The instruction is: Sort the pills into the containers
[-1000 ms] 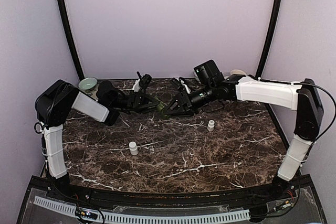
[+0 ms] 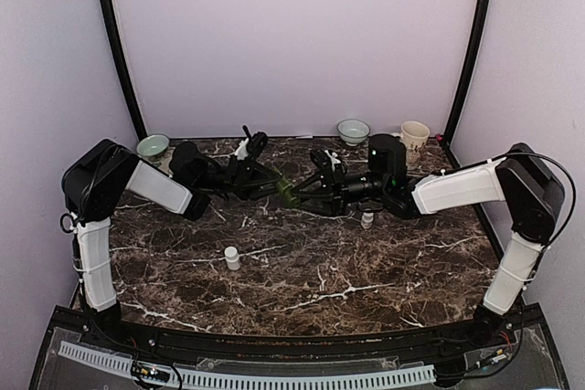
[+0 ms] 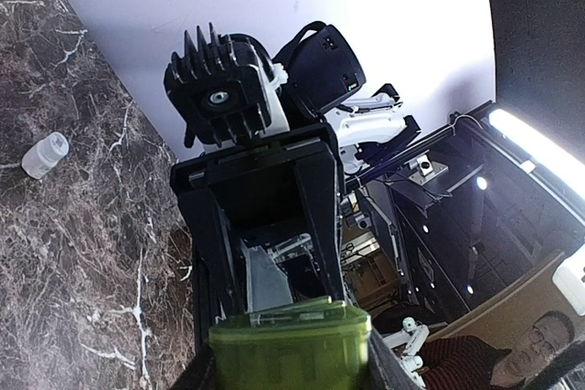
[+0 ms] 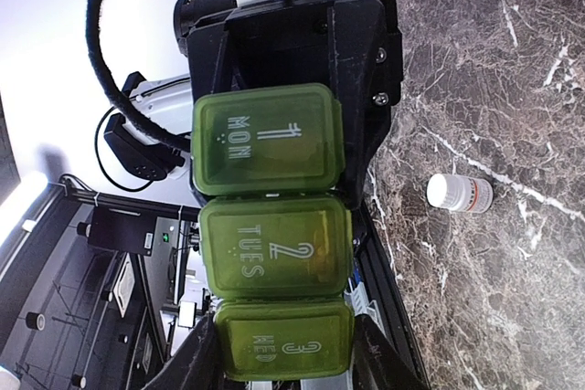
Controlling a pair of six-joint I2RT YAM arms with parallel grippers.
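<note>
A green pill organizer (image 2: 286, 194) hangs in the air between the two grippers above the table. In the right wrist view its lids marked MON (image 4: 267, 139), TUES and WED are closed. My left gripper has its fingers against both sides of the organizer, shut on it. Facing it from the right, my right gripper stands open, one finger at either side of the WED end. A white bottle (image 2: 232, 258) stands on the table in front of the left arm. A second white bottle (image 2: 367, 219) is below the right arm.
Pale green bowls stand at the back left (image 2: 153, 146) and back right (image 2: 353, 131). A white cup (image 2: 414, 137) is beside the right bowl. The front of the marble table (image 2: 311, 280) is mostly free.
The right arm has come down and its wrist has levelled out, its fingers staying by the organizer. The left arm and the organizer stay almost in place.
</note>
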